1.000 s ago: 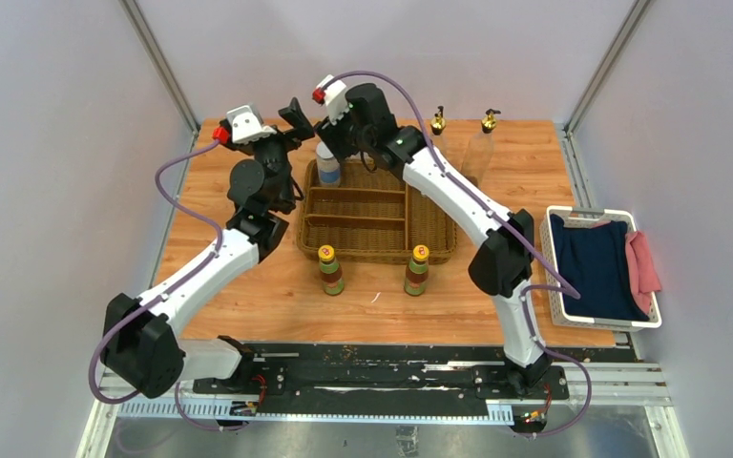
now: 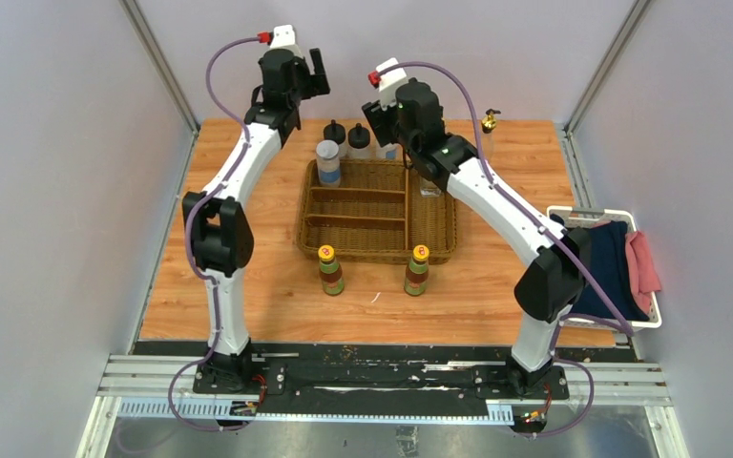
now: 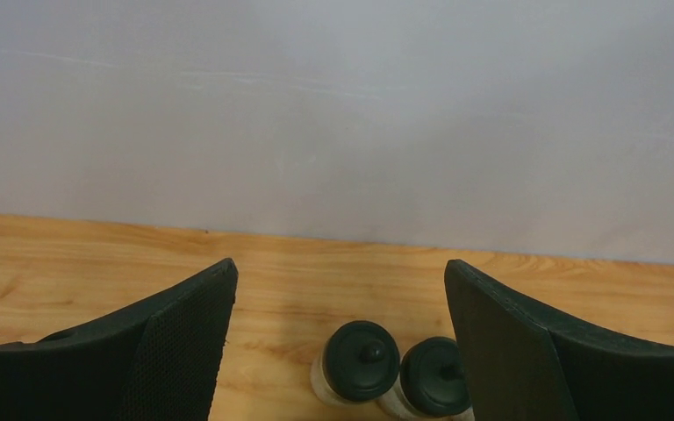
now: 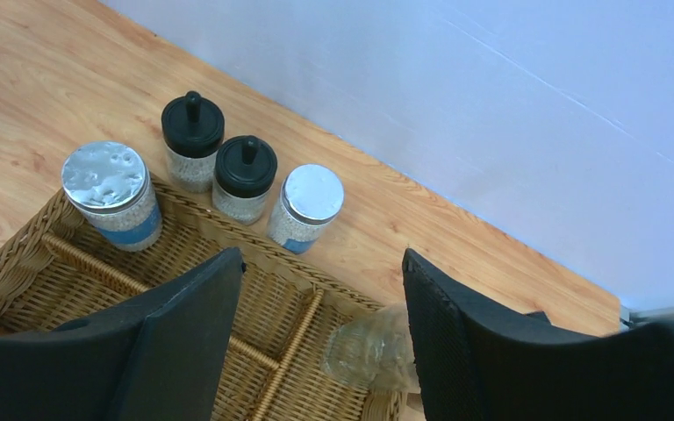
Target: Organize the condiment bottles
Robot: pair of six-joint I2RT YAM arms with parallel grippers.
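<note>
My left gripper is open above the back of the table, over two black-lidded bottles (image 3: 360,360) seen at the lower middle of the left wrist view. My right gripper is open and empty above the wicker organizer (image 2: 353,232). In the right wrist view, a silver-lidded jar (image 4: 112,197) stands in the back compartment; two black-lidded bottles (image 4: 244,175) and another silver-lidded jar (image 4: 307,206) stand behind the organizer. A clear bottle (image 4: 364,351) shows below the right fingers, partly hidden. Two yellow-capped bottles (image 2: 417,272) stand in front of the organizer.
A gold-topped pump bottle (image 2: 490,129) stands at the back right, partly hidden by my right arm. A white basket with cloths (image 2: 596,267) sits at the right. The table's left side is mostly clear. Walls enclose the back and sides.
The left arm has swung toward the back, away from the front left. My right gripper has moved rightward from over the black-lidded bottles.
</note>
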